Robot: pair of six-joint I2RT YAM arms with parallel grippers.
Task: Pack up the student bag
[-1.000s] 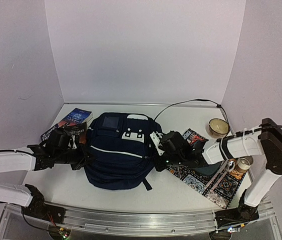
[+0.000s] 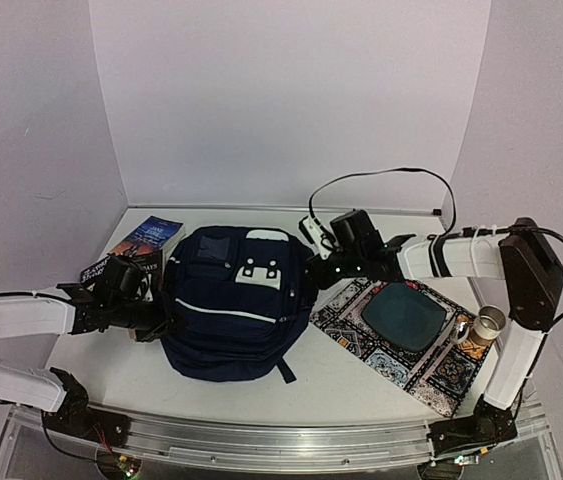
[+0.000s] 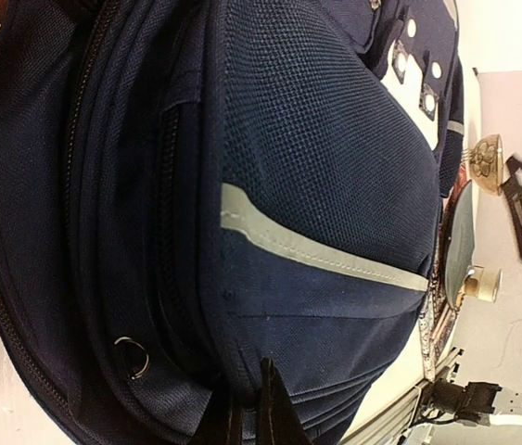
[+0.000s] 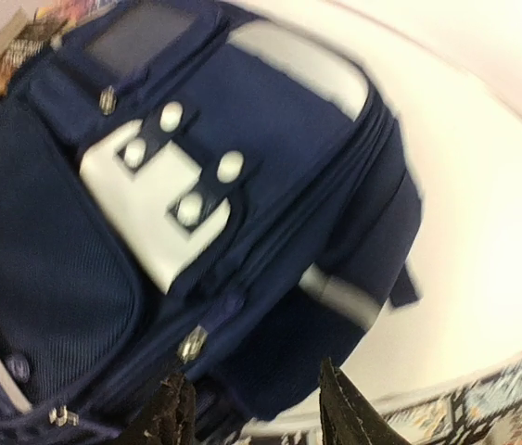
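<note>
A dark blue backpack lies on the white table in the top view, its front pocket and white-face patch upward. At its left side my left gripper is shut on the fabric edge near the lower pocket. By the backpack's right side is my right gripper; in the right wrist view its fingers stand apart, with dark bag fabric behind the gap. Metal zipper pulls show along the right edge. Books lie at the back left, partly covered by the left arm.
On the right, a patterned mat carries a dark teal flat item and a metal cup. The right arm passes over the mat's back part. Table space is bare in front of the backpack.
My right gripper has moved toward the back along the backpack's right side. The backpack has shifted slightly left. My left gripper stays almost in place.
</note>
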